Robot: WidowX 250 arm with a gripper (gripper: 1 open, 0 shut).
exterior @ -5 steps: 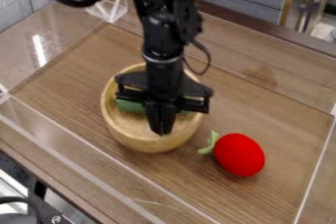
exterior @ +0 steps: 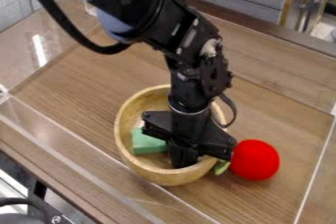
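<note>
My black gripper [exterior: 184, 149] is down inside a tan bowl [exterior: 132, 120] in the middle of the view; its fingertips are partly hidden, and what lies between them cannot be seen. A green object [exterior: 147, 143] lies in the bowl at the left of the gripper. A red tomato-like object [exterior: 256, 161] with green leaves rests on the wooden table just right of the bowl, close against it.
The wooden table [exterior: 73, 90] has free room at the left and upper right. Its edge and a cable are at the lower left. A shelf edge is at the top right.
The gripper and bowl have shifted slightly to the front and right, so the bowl now sits close to the red object.
</note>
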